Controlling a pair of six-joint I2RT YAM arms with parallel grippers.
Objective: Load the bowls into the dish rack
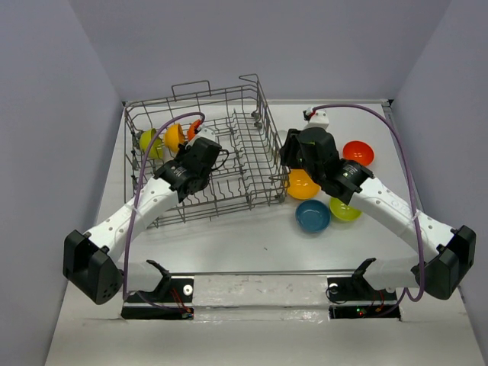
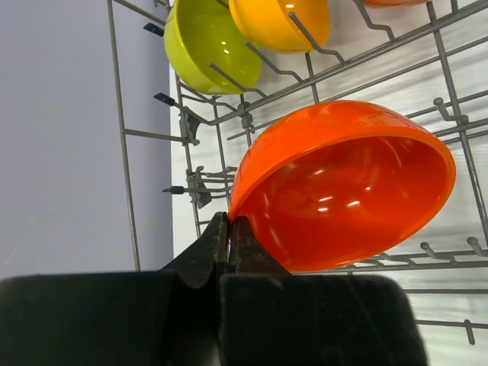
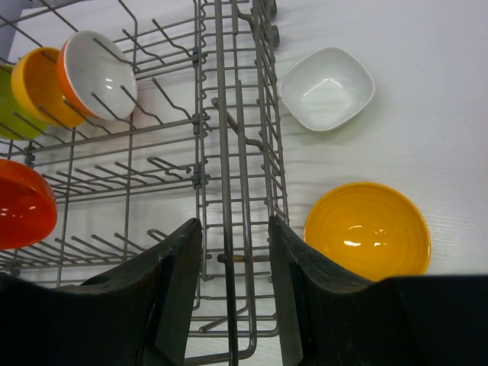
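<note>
My left gripper is shut at the rim of a tilted orange bowl (image 2: 343,191), apparently pinching it, over the left part of the wire rack (image 1: 229,200). Behind it stand a green bowl (image 2: 198,46), a yellow bowl (image 2: 267,23) and an orange-white bowl (image 3: 99,76) among the tines. My right gripper hangs open above the rack's right edge. To the right lie a white bowl (image 3: 326,89), a yellow bowl (image 3: 366,229), a red bowl (image 1: 358,151), a blue bowl (image 1: 313,217) and a green bowl (image 1: 345,212).
Grey walls (image 1: 69,152) close in at back and sides. The counter (image 1: 252,252) in front of the rack is bare. The middle and right of the rack are empty.
</note>
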